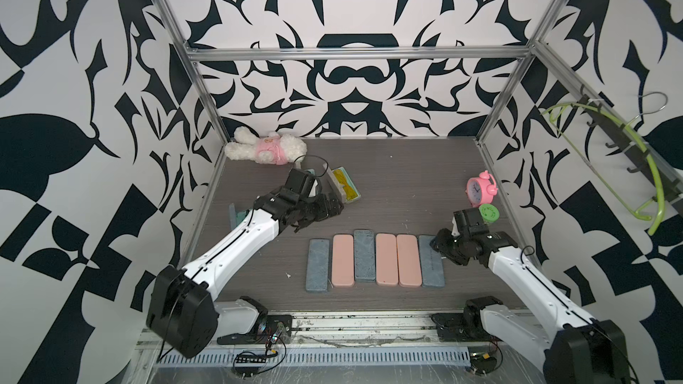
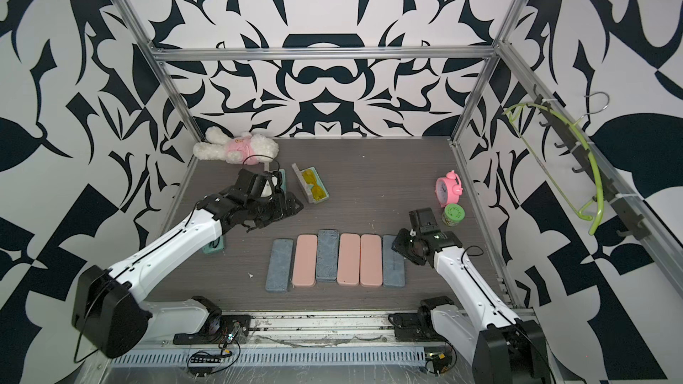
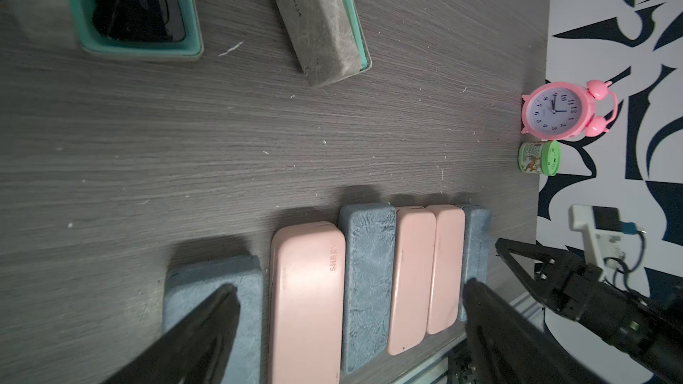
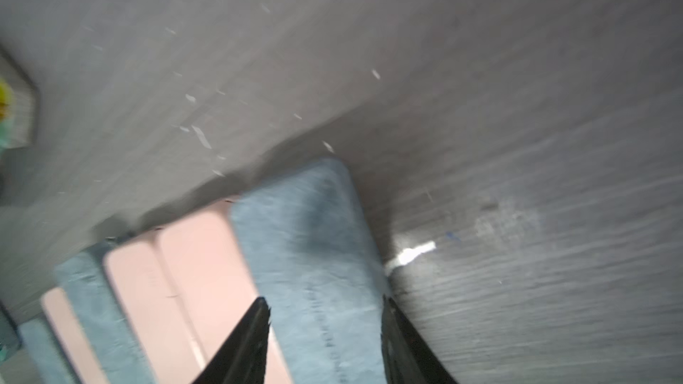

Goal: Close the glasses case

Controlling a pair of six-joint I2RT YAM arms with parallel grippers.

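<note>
An open grey case with teal lining and yellow glasses [image 1: 345, 185] stands at the back, its lid [image 3: 313, 21] raised on the left side. Another open case, holding dark glasses [image 3: 135, 0], is cut off at the left wrist view's top. My left gripper is open above the row of closed cases, nothing between its fingers. My right gripper has its fingers apart at the rightmost blue-grey closed case [image 4: 306, 241], one near each long side. Whether they touch it I cannot tell.
Closed pink [image 1: 343, 259] and blue-grey cases stand in a front row. A teal-lined item [image 2: 213, 245] is partly hidden by the left arm. A plush toy [image 1: 270, 148] lies back left; a pink clock [image 1: 481, 188] and green-lidded jar [image 1: 488, 213] stand right. The table's back middle is clear to the right of the open case.
</note>
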